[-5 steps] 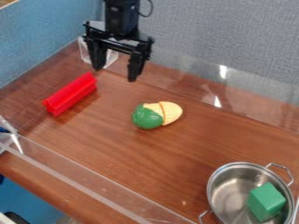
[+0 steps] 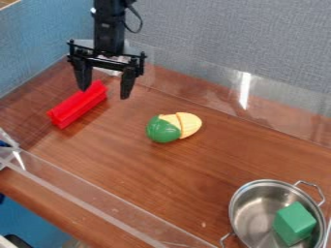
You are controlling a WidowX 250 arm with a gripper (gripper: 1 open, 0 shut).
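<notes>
My black gripper hangs at the upper left, fingers spread open, just above and behind a red bar that lies diagonally on the wooden table. Nothing shows held between the fingers. A green and pale yellow object, shaped like a vegetable, lies near the middle of the table. At the lower right a steel pot with two handles holds a green block.
A textured wall stands along the back and left, with a clear panel low along the back. A transparent edge runs along the table's front left. The table's middle and right are largely clear.
My gripper has moved left and lower, toward the red bar. The objects on the table look unchanged.
</notes>
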